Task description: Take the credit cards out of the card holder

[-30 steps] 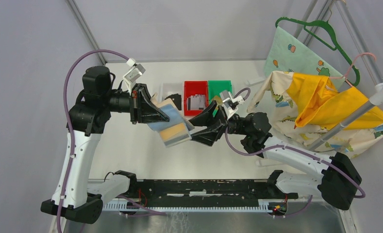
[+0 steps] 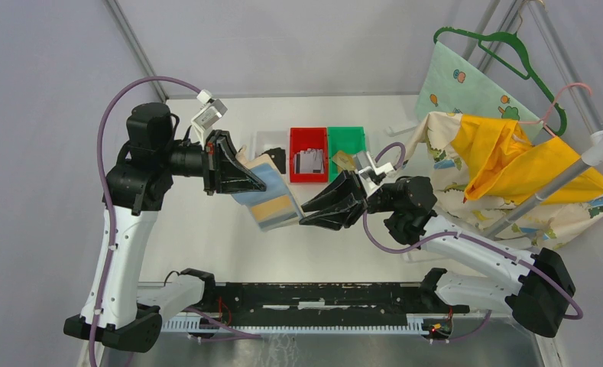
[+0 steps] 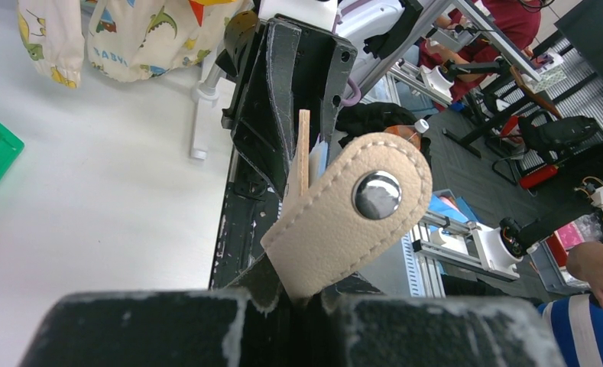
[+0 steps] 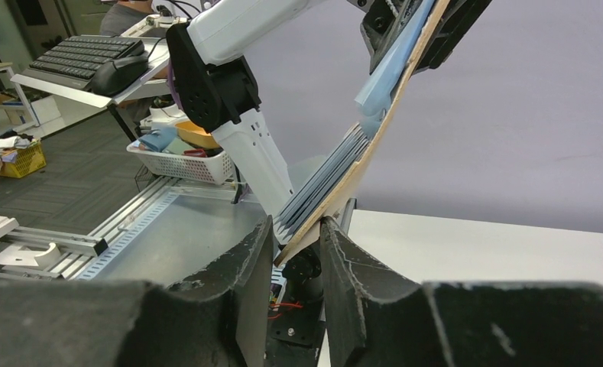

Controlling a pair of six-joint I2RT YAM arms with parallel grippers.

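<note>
My left gripper is shut on the upper end of the beige card holder, which hangs opened above the table. Its clear sleeves, with blue and tan cards, face up in the top view. In the left wrist view the leather flap with its metal snap rises from the fingers. My right gripper is at the holder's lower right edge, its fingers narrowed but still apart. The right wrist view shows the layered sleeves edge-on, their lower end in line with the finger gap; contact cannot be told.
Behind, a red bin holds several grey cards, beside a green bin and a clear tray with something black. Clothes hang from a rack at the right. The table's front middle is bare.
The right gripper has drawn back slightly to the right and narrowed its fingers near the holder's edge. The left gripper and holder have hardly moved.
</note>
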